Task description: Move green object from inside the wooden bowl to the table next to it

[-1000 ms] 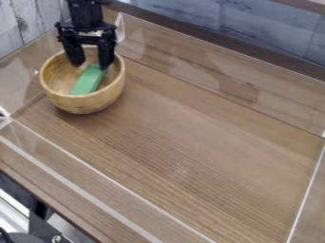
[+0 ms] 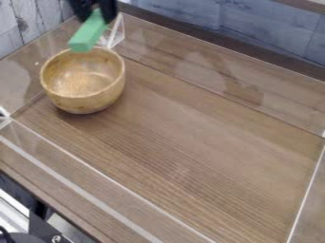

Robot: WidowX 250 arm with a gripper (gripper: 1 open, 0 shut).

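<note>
The green object (image 2: 87,34) hangs tilted in the air, just above the far rim of the wooden bowl. My gripper (image 2: 91,15), dark and blurred at the top edge of the view, is shut on its upper end. Most of the arm is out of the picture. Below stands the round wooden bowl (image 2: 84,98) at the left of the table, its visible inside empty.
Bare wooden table (image 2: 203,133) stretches widely to the right of the bowl and in front of it. A wall (image 2: 273,30) of grey-blue wood planks runs along the back. Dark equipment (image 2: 26,223) occupies the lower left corner.
The gripper was down in the bowl at the green object. Now it is higher, near the top of the view, and the object has risen out of the bowl with it.
</note>
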